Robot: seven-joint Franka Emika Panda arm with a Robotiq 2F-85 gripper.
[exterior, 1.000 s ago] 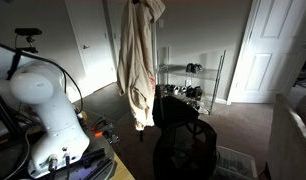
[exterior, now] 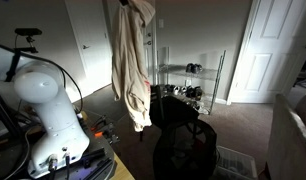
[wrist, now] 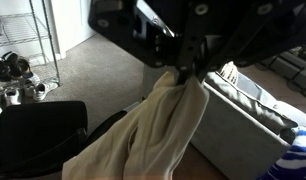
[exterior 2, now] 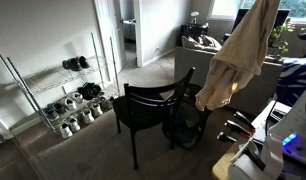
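A long beige cloth point(exterior: 130, 65) hangs down from the top of exterior view 1, its lower end beside a black chair. In the wrist view my gripper is shut on the top of the cloth point(wrist: 153, 135), which is bunched at the fingers and spreads out below. The same cloth point(exterior 2: 238, 60) hangs to the right of the black chair point(exterior 2: 153, 100) in exterior view 2. Only the tip of my gripper shows, at the top edge of exterior view 1. Whether the cloth touches the chair, I cannot tell.
A black mesh basket point(exterior: 185, 150) stands on the floor beside the chair. Behind it is a wire shoe rack point(exterior 2: 68, 80) holding several shoes. A grey sofa point(wrist: 243, 115) is at the right in the wrist view. Open carpet lies before the white door point(exterior: 271, 50).
The hanging cloth has moved: its lower end is slightly further left. Its top has shifted slightly. It stays held throughout.
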